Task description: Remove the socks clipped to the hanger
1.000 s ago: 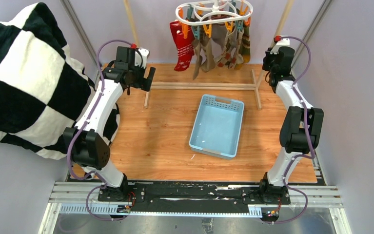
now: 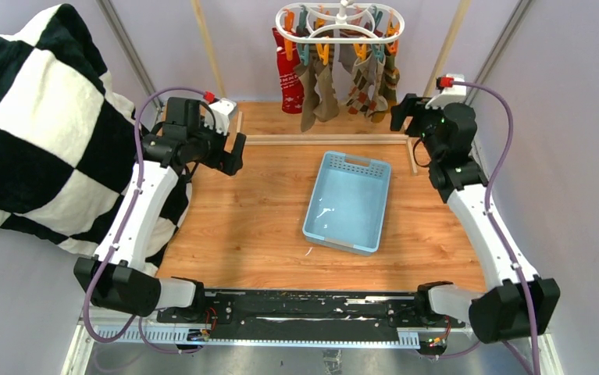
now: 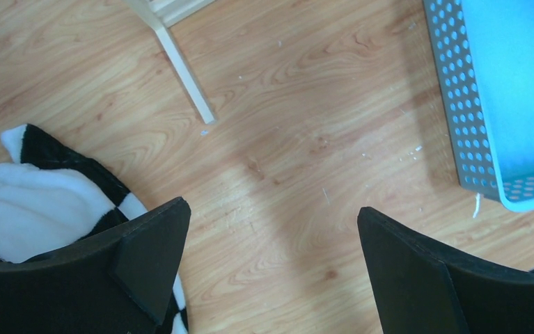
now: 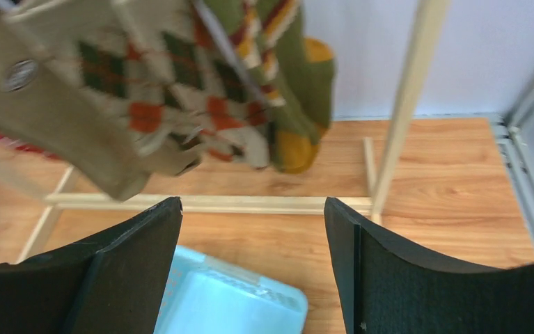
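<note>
A white oval hanger with orange and teal clips carries socks: a red patterned one, brown ones, an argyle one and an olive-and-yellow one. At the right of the hanging socks, my right gripper is open and empty; its wrist view shows the socks above the gap between its fingers. My left gripper stands open and empty left of the blue basket, over bare wood in its wrist view.
A wooden frame stands behind the basket, with uprights at both sides. A black-and-white checkered cushion fills the left side. Bare tabletop surrounds the basket, which looks empty.
The right arm has swung toward the front and left, bringing its gripper nearer the socks. The left arm has come forward slightly. The hanger and socks have swayed.
</note>
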